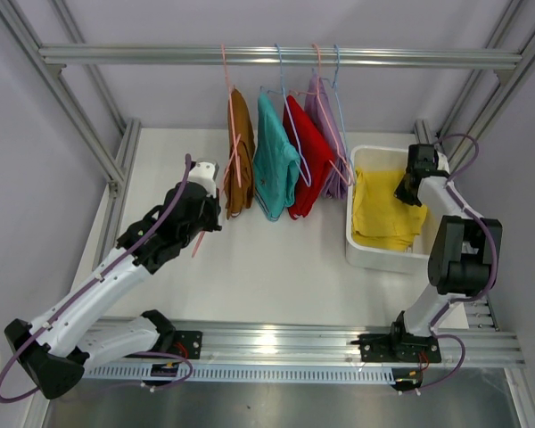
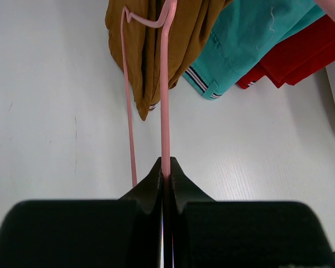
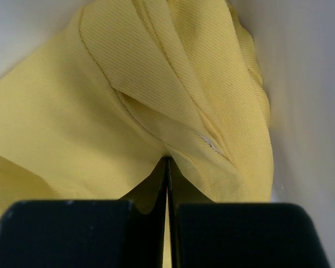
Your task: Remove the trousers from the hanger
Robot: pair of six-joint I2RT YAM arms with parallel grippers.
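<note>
My left gripper (image 1: pixel 216 214) is shut on a pink hanger (image 2: pixel 165 111), held upright in the left wrist view in front of the brown trousers (image 1: pixel 240 152) hanging from the rail. My right gripper (image 1: pixel 407 198) is down in the white bin (image 1: pixel 379 263), shut, its tips at the folded yellow trousers (image 3: pixel 84 106) beside the bin wall; nothing else shows between its fingers.
Teal (image 1: pixel 276 165), red (image 1: pixel 308 152) and lilac trousers (image 1: pixel 334 178) hang on hangers from the metal rail (image 1: pixel 143 55). The board is clear at the left and in front of the hanging trousers.
</note>
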